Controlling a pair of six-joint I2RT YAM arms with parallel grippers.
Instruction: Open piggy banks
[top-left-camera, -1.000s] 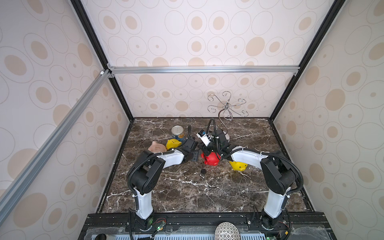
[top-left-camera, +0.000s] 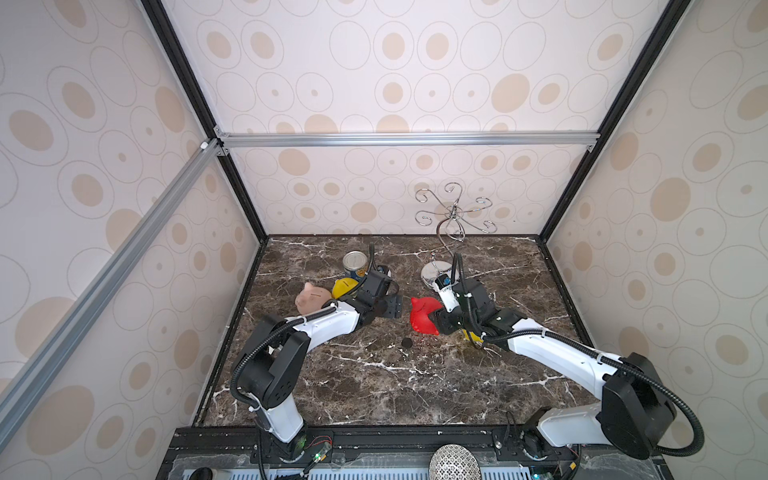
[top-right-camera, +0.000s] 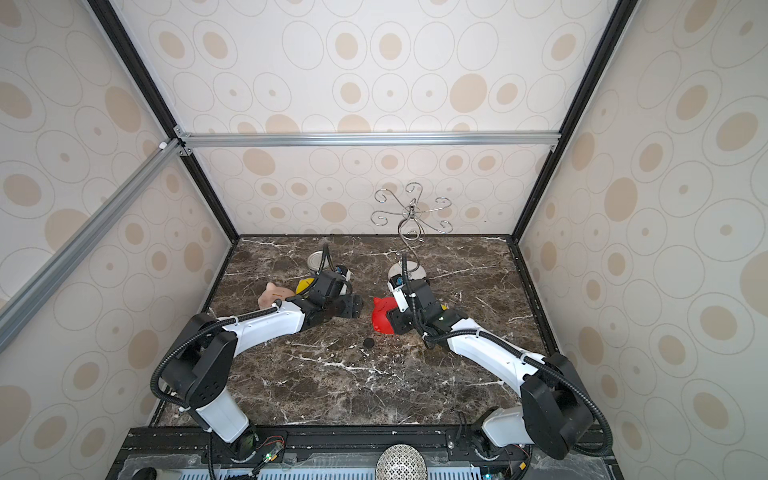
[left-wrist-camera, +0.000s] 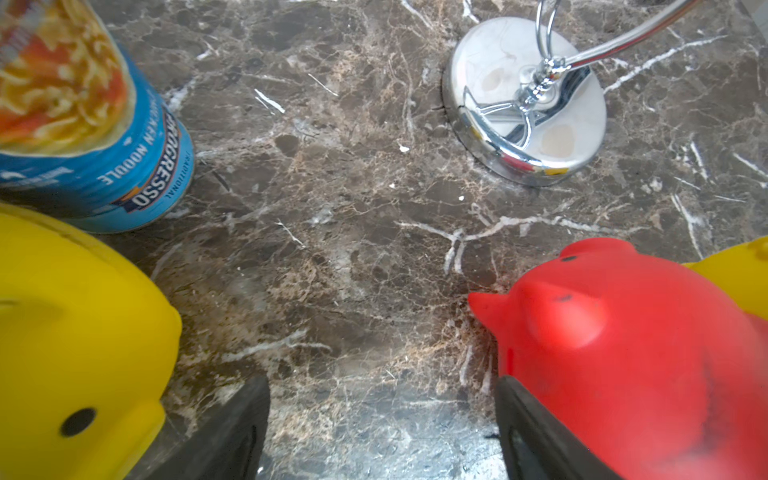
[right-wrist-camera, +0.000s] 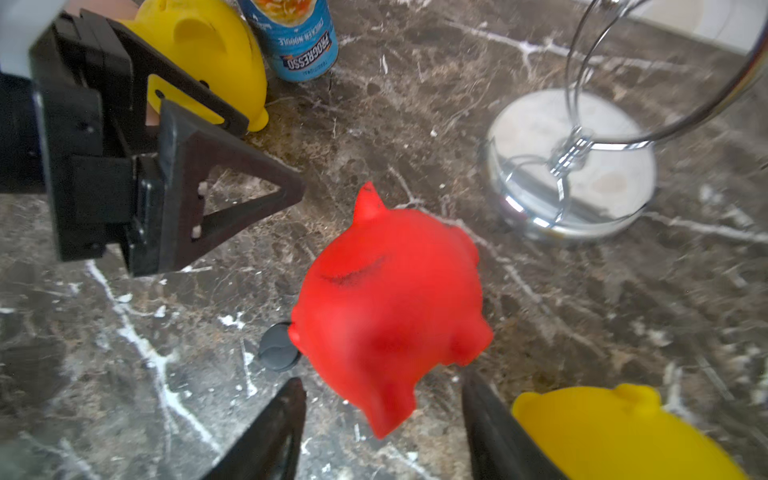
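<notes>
The red piggy bank (right-wrist-camera: 384, 304) sits mid-table between my grippers, a round black plug (right-wrist-camera: 278, 348) on the table beside it. My left gripper is open and empty, beside a yellow piggy bank (left-wrist-camera: 72, 336) and the red one. My right gripper hangs open over the near side of the red bank, nothing visibly held. A second yellow piggy bank (right-wrist-camera: 620, 432) lies right of the red one. A pink piggy bank (top-left-camera: 313, 297) rests at the left.
A soup can (left-wrist-camera: 96, 152) stands at the back left. A chrome hanger stand (left-wrist-camera: 524, 104) with curled arms stands behind the red bank. The table's front half (top-left-camera: 384, 384) is mostly clear.
My right arm has swung right and toward the front, away from the left gripper. The red piggy bank has shifted and turned slightly. The left arm has drawn slightly leftward.
</notes>
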